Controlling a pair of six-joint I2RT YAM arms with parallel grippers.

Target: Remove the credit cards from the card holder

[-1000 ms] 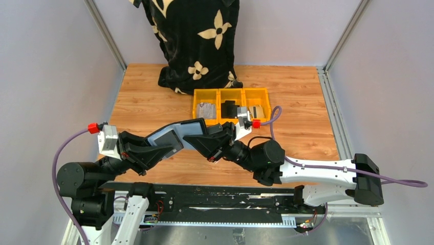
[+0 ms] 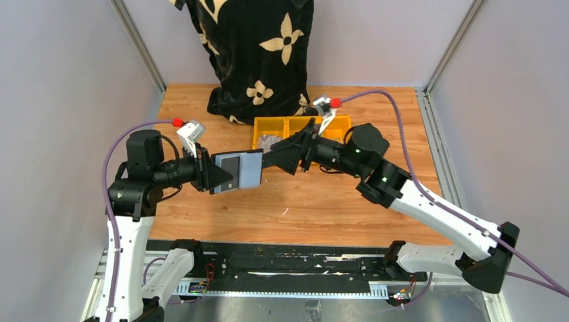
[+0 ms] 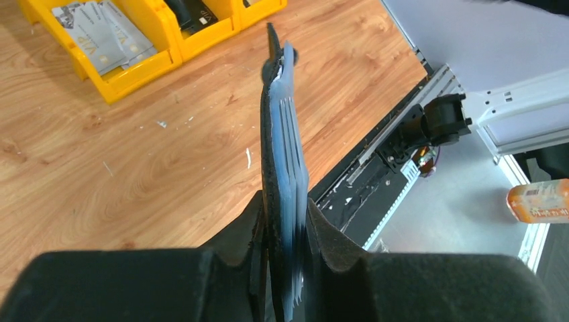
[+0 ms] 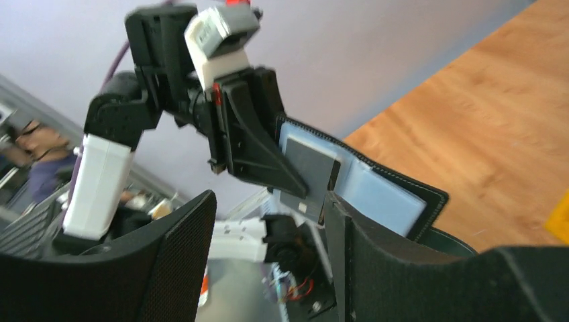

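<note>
The card holder, dark-edged with pale blue faces [image 2: 251, 169], hangs above the table in the top view. My left gripper [image 2: 223, 177] is shut on its left part, over a dark grey panel [image 4: 310, 164]. Edge-on in the left wrist view, the holder [image 3: 276, 127] shows several thin light layers [image 3: 295, 174] side by side; whether these are cards or pockets I cannot tell. My right gripper stands open, its fingers apart. In the top view its tips come up to the holder's right edge; whether they touch is unclear.
Behind the holder sits a yellow three-part bin [image 2: 255, 137]. Grey cards [image 3: 100, 37] lie in its left compartment, a black item [image 3: 194, 15] in the middle one. A black flowered cloth [image 2: 255, 60] hangs at the back. The table's front [image 2: 295, 218] is mostly bare.
The left gripper and the holder have moved right and back, and the holder now stands straighter. My right gripper has shifted slightly back, from overlapping the holder's face to its right edge.
</note>
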